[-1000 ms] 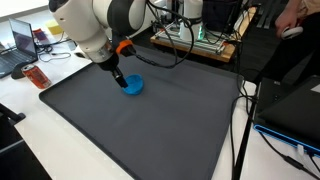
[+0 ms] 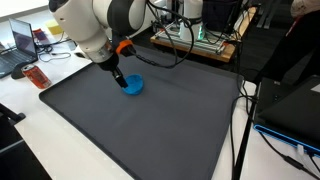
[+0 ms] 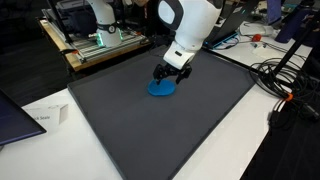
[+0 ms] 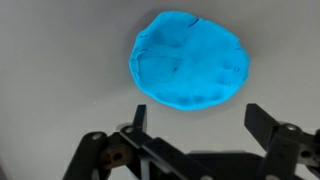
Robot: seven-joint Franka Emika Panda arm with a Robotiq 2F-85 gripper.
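Observation:
A flat, roundish bright-blue piece [image 4: 188, 62] with an uneven edge lies on the dark grey tabletop [image 2: 150, 120]; whether it is cloth, clay or a shallow dish I cannot tell. It fills the upper middle of the wrist view and also shows as a blue patch [image 2: 133, 85] in exterior view 1 and a blue disc [image 3: 161, 87] in exterior view 2. My gripper stands open above the tabletop, its two fingers wide apart at the bottom of the wrist view. Nothing is between them, and the blue piece lies just beyond the fingertips.
A red can [image 2: 36, 76] and a laptop [image 2: 22, 45] are off the board's left side. Cables [image 3: 285, 80] run along the table edge in exterior view 2. Much of the grey surface around the blue piece is bare.

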